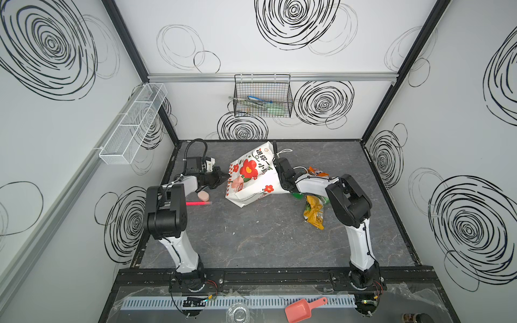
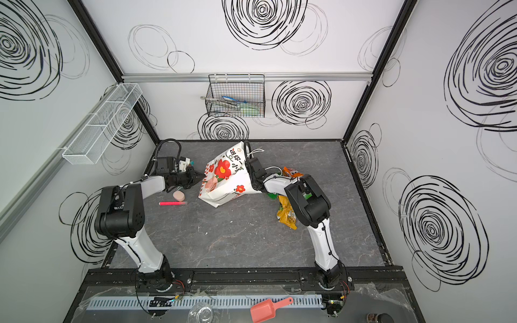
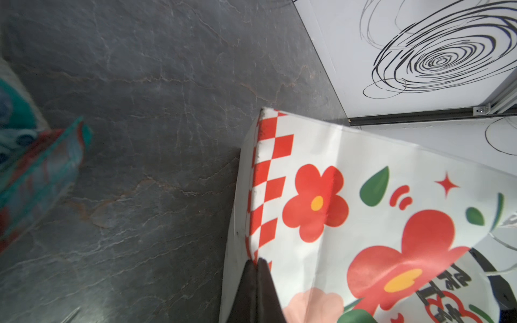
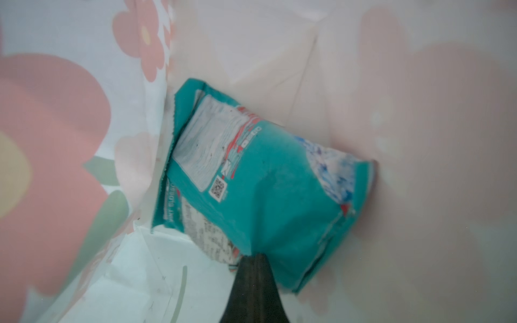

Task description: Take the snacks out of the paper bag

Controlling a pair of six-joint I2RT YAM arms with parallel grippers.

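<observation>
The white flowered paper bag [image 1: 250, 169] lies on its side in the middle of the table. At its left end, my left gripper is shut, its tips at the bag's checkered edge, with nothing seen held. My right arm reaches to the bag's right end; its gripper is inside, shut, at the lower edge of a teal snack packet [image 4: 258, 183], with nothing clearly between the fingers. A yellow snack packet [image 1: 314, 210] and an orange one [image 1: 317, 172] lie outside at the right. Another teal packet [image 3: 29, 167] shows in the left wrist view.
A red stick [image 1: 198, 203] and a pink round object [image 1: 203, 196] lie by my left arm. A black wire basket [image 1: 262, 99] hangs at the back, a white one [image 1: 129, 129] on the left wall. The front middle of the table is clear.
</observation>
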